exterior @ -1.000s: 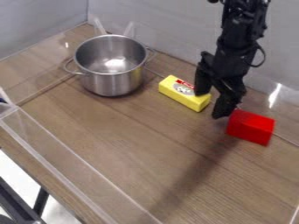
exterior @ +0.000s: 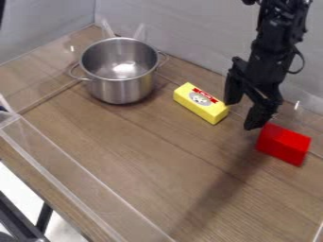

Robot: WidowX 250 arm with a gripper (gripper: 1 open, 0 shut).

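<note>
My black gripper [exterior: 247, 99] is open, its fingers apart above the table between a yellow box with a red label [exterior: 201, 104] and a red block [exterior: 284, 144]. Nothing shows between the fingers. The yellow box lies to the lower left of the gripper, the red block to its lower right. A steel pot [exterior: 119, 83] with two handles stands further left.
The wooden table [exterior: 139, 161] is clear in front of the objects. Pale walls rise along the back, and a transparent panel runs along the left front edge.
The gripper has shifted slightly to the right, away from the yellow box. The pot and box look essentially unmoved, but the red block has shifted slightly right.
</note>
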